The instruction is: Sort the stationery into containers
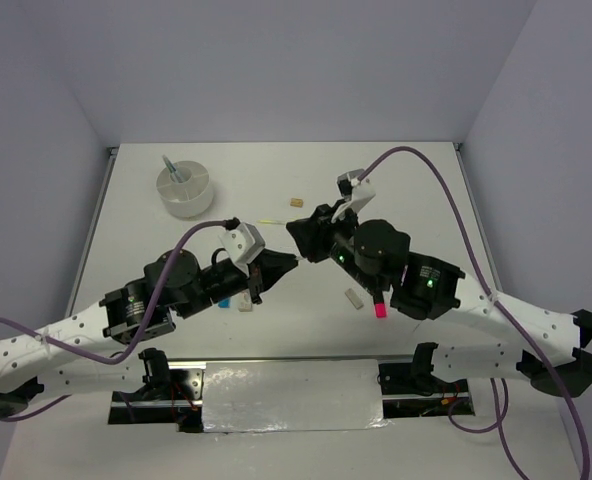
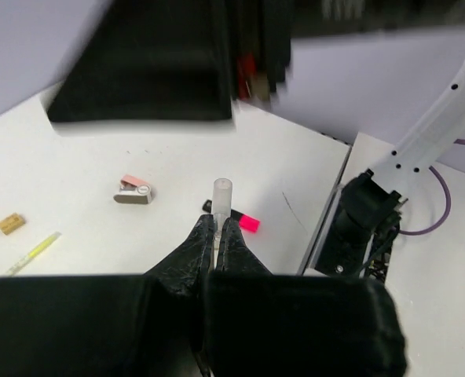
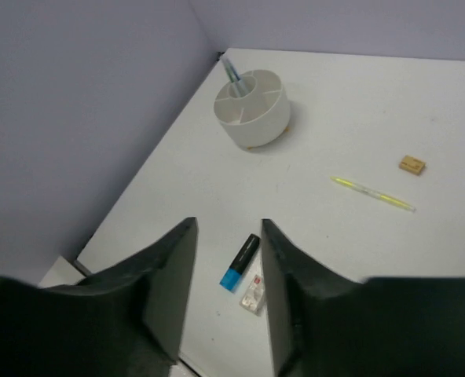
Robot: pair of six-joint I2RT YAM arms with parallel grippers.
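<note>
My left gripper is shut on a clear pen [image 2: 222,196], held upright in its wrist view. My right gripper has its fingers apart with nothing visible between them; in the top view it hangs just right of my left gripper. The white divided holder [image 1: 184,202] at back left holds pens. A yellow pen [image 3: 371,194] and a wooden block [image 3: 411,165] lie mid-table. A blue-capped marker [image 3: 240,262] and a pale item [image 3: 254,292] lie near the front left, a pink-capped marker [image 2: 247,222] and a stapler-like item [image 2: 132,191] at front right.
The white table [image 1: 396,170] is clear at the back right and around the holder. Walls close in on the sides and back. Both arms take up the front of the table, close together in the middle.
</note>
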